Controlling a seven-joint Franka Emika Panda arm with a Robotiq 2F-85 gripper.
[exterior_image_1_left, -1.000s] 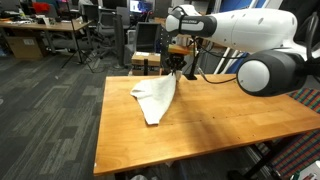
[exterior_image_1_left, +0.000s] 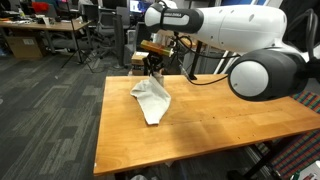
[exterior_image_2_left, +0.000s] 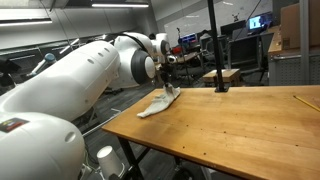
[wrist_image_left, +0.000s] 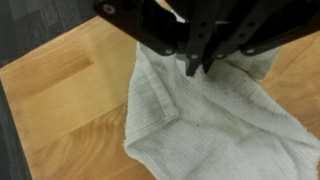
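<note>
A white cloth (exterior_image_1_left: 151, 102) lies partly spread on the wooden table, with one part pulled up toward my gripper (exterior_image_1_left: 156, 73). In the wrist view the raised fabric of the cloth (wrist_image_left: 190, 125) bunches up at the dark fingertips of the gripper, which is shut on it. Seen from exterior view 2, the cloth (exterior_image_2_left: 157, 104) trails from the gripper (exterior_image_2_left: 168, 82) down onto the tabletop near its far left edge. Folds cover part of the fabric, so its full outline is hidden.
Bare wooden tabletop (exterior_image_1_left: 200, 125) stretches to the right and front of the cloth. A thin yellow stick (exterior_image_2_left: 306, 102) lies at the far right in exterior view 2. Desks and chairs stand beyond the table, clear of the arm.
My gripper has moved left in exterior view 1, carrying the raised part of the cloth over with it. The lower end of the cloth lies about where it was.
</note>
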